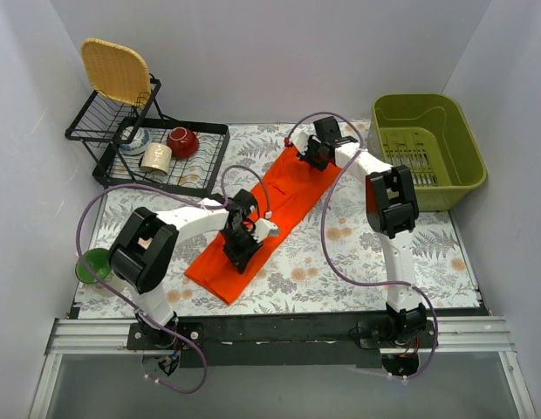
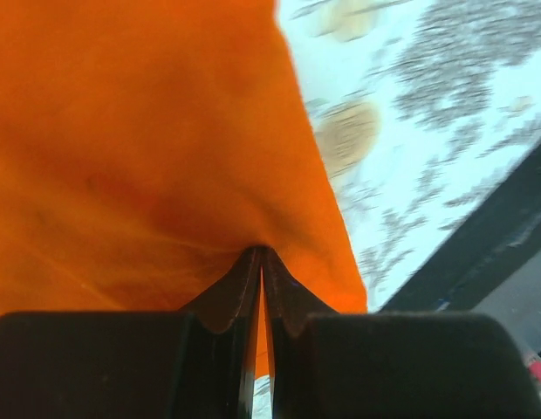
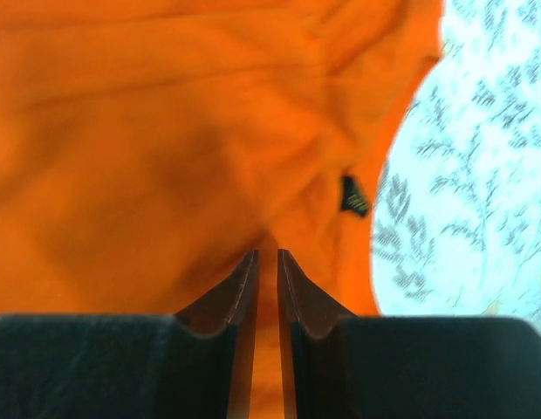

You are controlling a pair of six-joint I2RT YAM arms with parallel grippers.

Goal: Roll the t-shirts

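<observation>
An orange t-shirt [image 1: 280, 198] lies folded into a long strip, running diagonally from front left to back right on the patterned mat. My left gripper is shut and pressed on the cloth near its front end, close to an edge; whether fabric is pinched cannot be seen. My right gripper is over the rear end, where the cloth is creased and a small dark patch shows, its fingertips slightly apart with orange cloth visible between and below them.
A green basket [image 1: 463, 148] stands at the back right, a dish rack [image 1: 100, 170] with bowl and cups at the back left, a green cup [image 1: 93, 264] at the left edge. The mat's right front is clear.
</observation>
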